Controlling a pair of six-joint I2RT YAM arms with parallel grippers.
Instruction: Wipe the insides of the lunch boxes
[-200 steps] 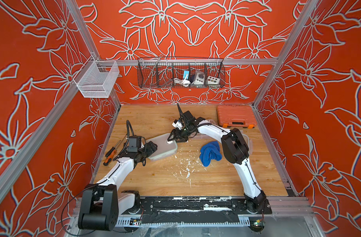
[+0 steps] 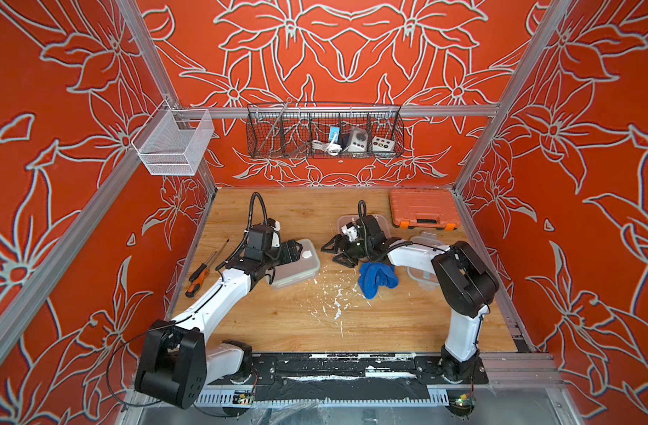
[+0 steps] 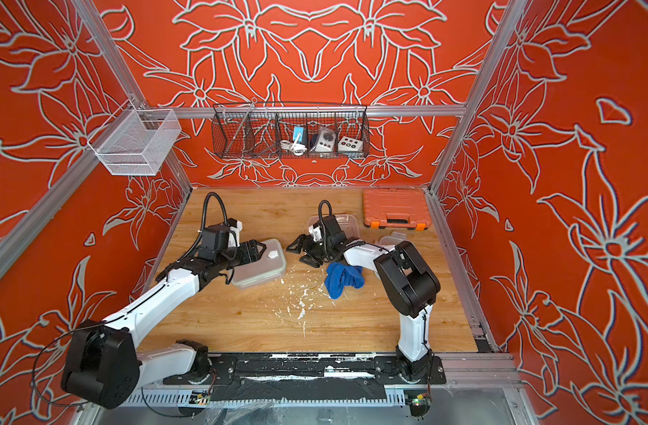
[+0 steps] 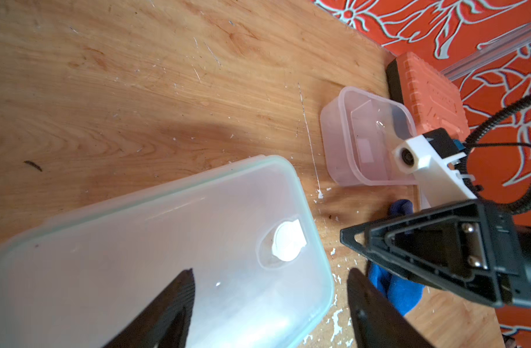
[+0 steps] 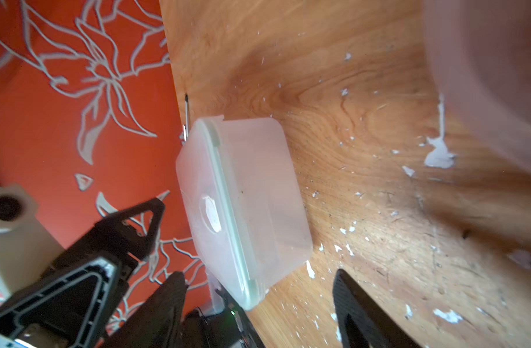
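Note:
A lidded, translucent lunch box (image 2: 295, 272) with a white patch on its lid lies left of centre. My left gripper (image 2: 294, 251) is over its lid; the fingers (image 4: 161, 316) look apart in the left wrist view, but whether anything is held between them is unclear. My right gripper (image 2: 334, 253) stands open between this box and a pinkish open lunch box (image 4: 338, 139), with nothing seen between its fingers. Just below the right gripper, a crumpled blue cloth (image 2: 373, 279) rests on the table. The open box's floor is partly hidden.
Another clear container (image 2: 424, 277) sits to the right, partly behind the right arm. White flakes (image 2: 338, 304) litter the front middle. Screwdrivers (image 2: 196, 282) lie at the left edge. An orange case (image 2: 424, 207) occupies the back right corner; the back left is clear.
My left gripper has risen and swung right over the lidded box. The right gripper has moved right, off that box, toward the open one. Both boxes and the cloth look unmoved.

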